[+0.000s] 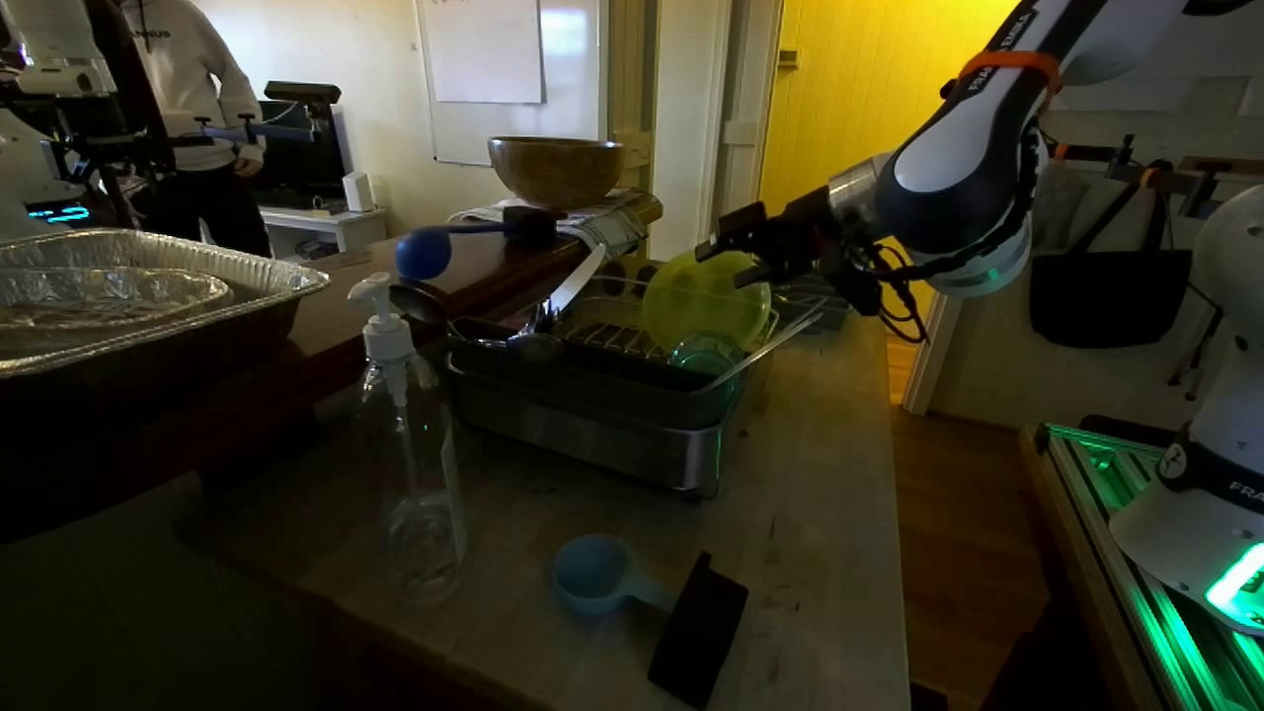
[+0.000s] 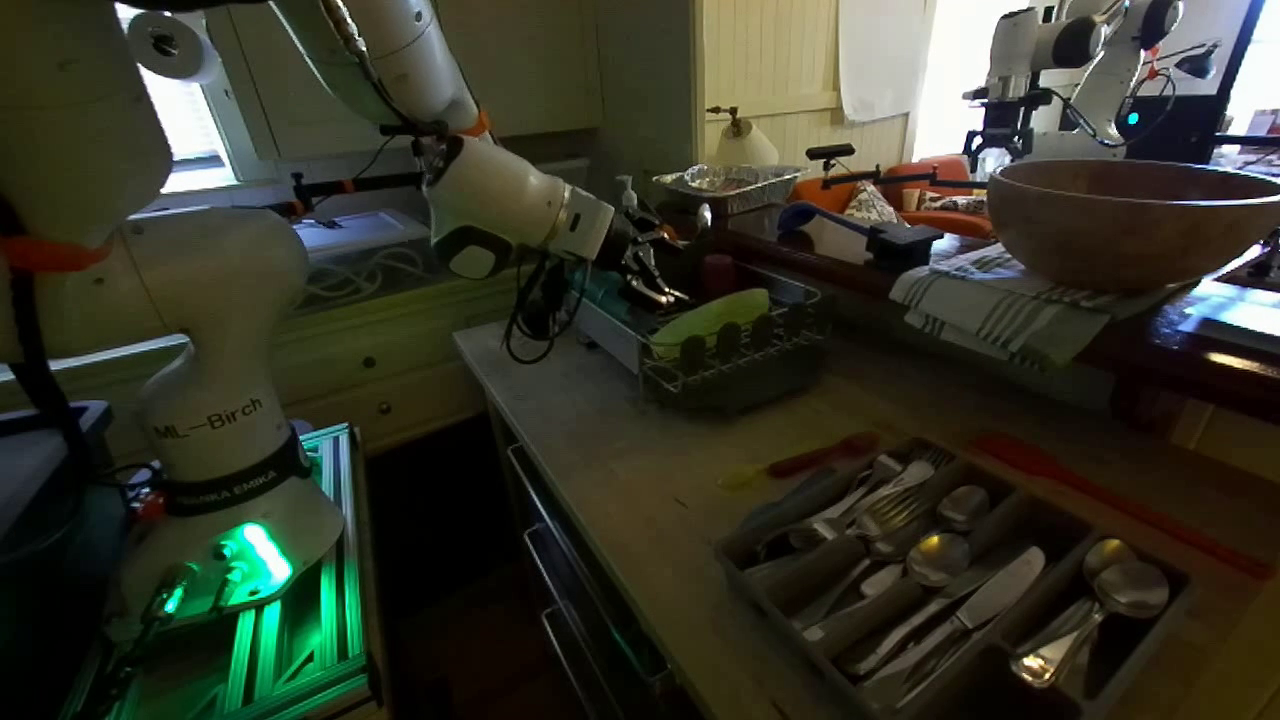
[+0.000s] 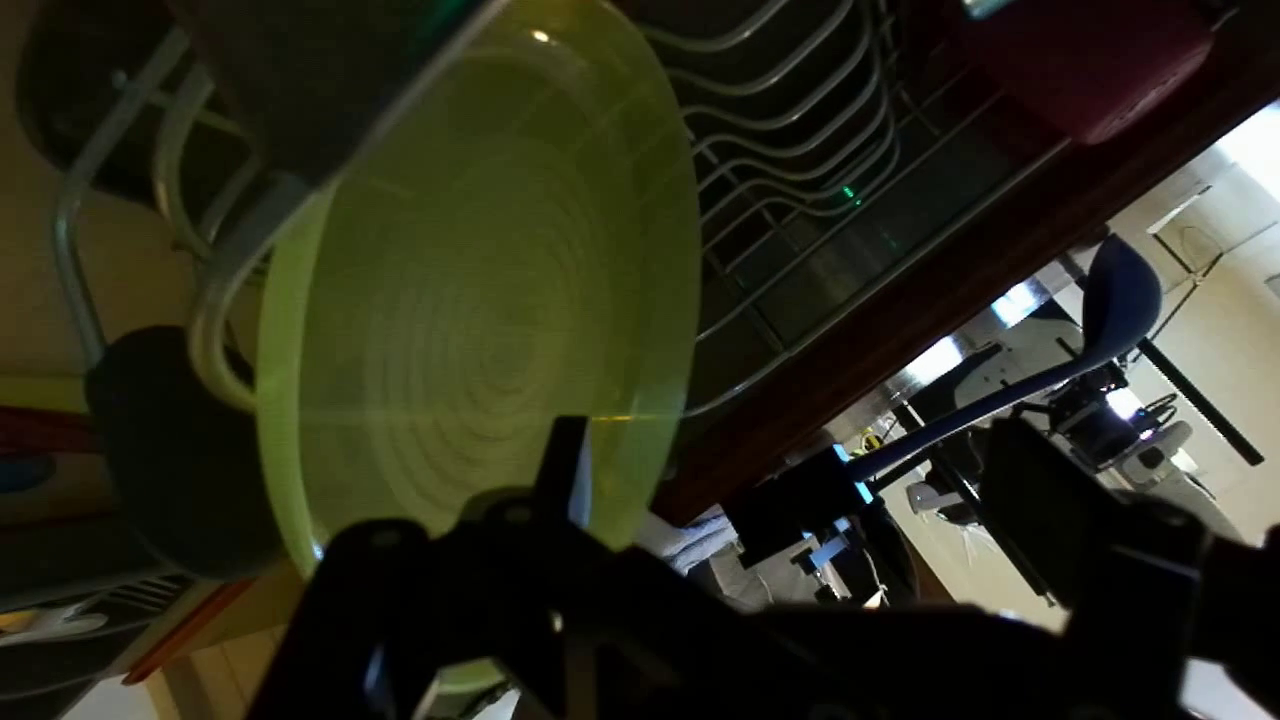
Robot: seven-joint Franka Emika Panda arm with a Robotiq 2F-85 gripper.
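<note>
A yellow-green plate (image 1: 701,306) leans inside the wire dish rack (image 2: 720,378) at its end nearest the cutlery tray. In the wrist view, the broad face of the plate (image 3: 492,300) fills the left half, among the rack's wires. My gripper (image 1: 728,265) is open just above the plate, its fingers spread and nothing held between them. One dark finger (image 3: 564,468) overlaps the plate's lower edge in that view; whether it touches cannot be told. From the other side, the gripper (image 2: 686,258) appears over the rack beyond the plate.
A teal cup (image 1: 707,354) and several utensils share the rack. Nearby stand a pump bottle (image 1: 409,474), a blue scoop (image 1: 594,575) and a cutlery tray (image 2: 768,588). A wooden bowl (image 1: 557,170) sits on the raised ledge. Counter in front of the rack holds the pump bottle and the blue scoop.
</note>
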